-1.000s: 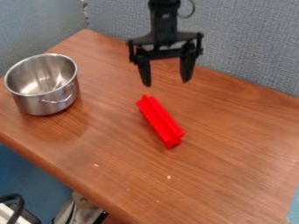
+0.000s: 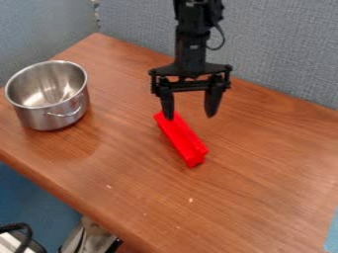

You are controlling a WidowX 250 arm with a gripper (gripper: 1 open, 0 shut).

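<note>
A red elongated block (image 2: 183,139) lies diagonally in the middle of the wooden table (image 2: 251,178). Above its upper end my black gripper (image 2: 191,109) is open, its two fingers spread wide. The left fingertip hangs at or just over the top end of the block; whether it touches cannot be told. The right finger is out to the right of the block, over bare wood.
A steel pot (image 2: 47,97) stands at the left of the table. Grey walls rise behind. The right half and front of the table are clear. Cables and a dark object sit off the table at lower left.
Over the last second the gripper has moved down toward the red block's upper end, still open. The block and pot have not visibly moved.
</note>
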